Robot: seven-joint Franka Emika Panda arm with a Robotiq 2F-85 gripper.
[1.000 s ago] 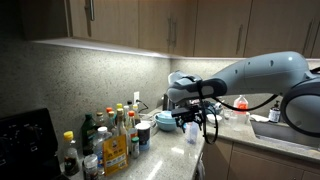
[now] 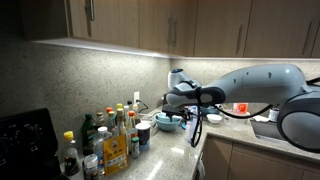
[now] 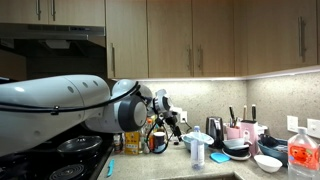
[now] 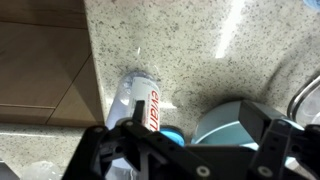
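In the wrist view my gripper is open, its dark fingers wide apart on either side of the lower picture. A clear bottle (image 4: 123, 102) with a white label, red lettering and a blue cap (image 4: 172, 134) shows near the left finger. The light blue bowl (image 4: 222, 119) lies partly behind the right finger. From exterior view 2, the bottle (image 3: 197, 153) stands upright on the counter, to the right of the gripper (image 3: 176, 133). No object shows held. Exterior view 1 has the arm partly blocking the bowl (image 2: 165, 124).
Several bottles and an orange-labelled carton (image 2: 115, 154) crowd the counter by the wall. A knife block (image 3: 247, 128), a white bowl (image 3: 268, 162) and a large red-labelled bottle (image 3: 302, 152) stand farther right. Speckled counter (image 4: 190, 45) is clear in the wrist view's upper middle.
In exterior view 1, the arm's front end has moved toward the bowl over the past second. The bottles and carton by the wall have stayed put.
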